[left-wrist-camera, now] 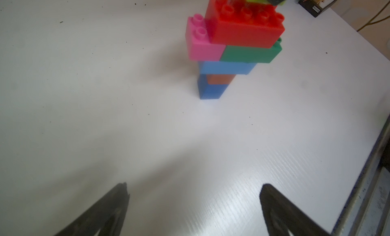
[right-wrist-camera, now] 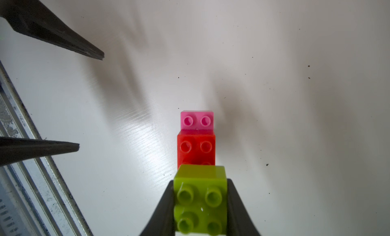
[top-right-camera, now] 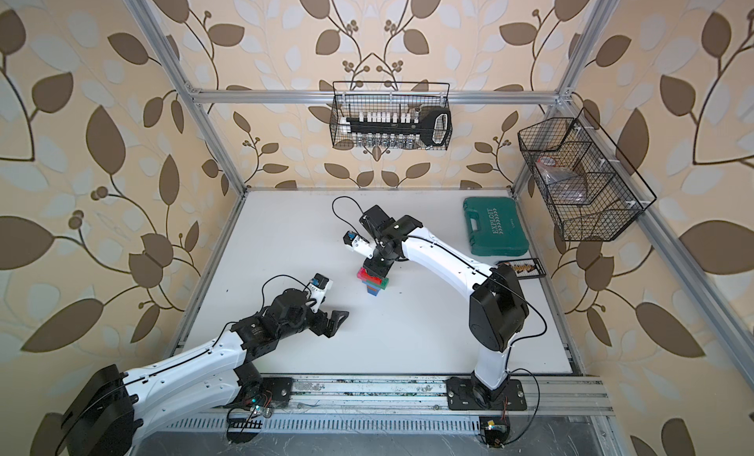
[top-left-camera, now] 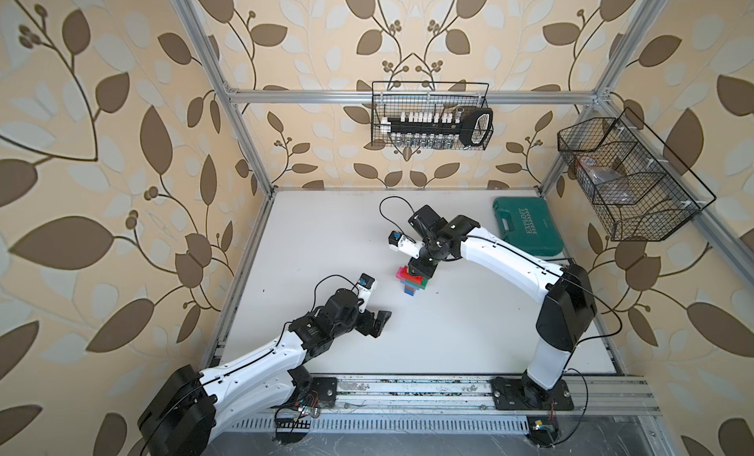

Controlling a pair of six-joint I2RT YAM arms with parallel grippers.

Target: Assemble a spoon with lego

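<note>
A stack of lego bricks stands upright on the table, with a red brick (left-wrist-camera: pixel 245 26) on top. Beneath the red one lie a pink brick (left-wrist-camera: pixel 203 45) and a green brick (left-wrist-camera: pixel 251 53), then blue and orange bricks narrowing to a blue foot (left-wrist-camera: pixel 211 89). My right gripper is shut on a lime-green brick (right-wrist-camera: pixel 200 211), its studs facing up. That brick is over the rear part of the red one; whether they touch I cannot tell. Nearer the front, to the left of the stack, my left gripper is open and empty.
At the back right lies a green case (top-left-camera: pixel 528 226). Beside it sits a small dark tray (top-right-camera: pixel 522 267). Wire baskets (top-left-camera: pixel 430 122) hang on the frame above. Table room around the stack and on the left is clear.
</note>
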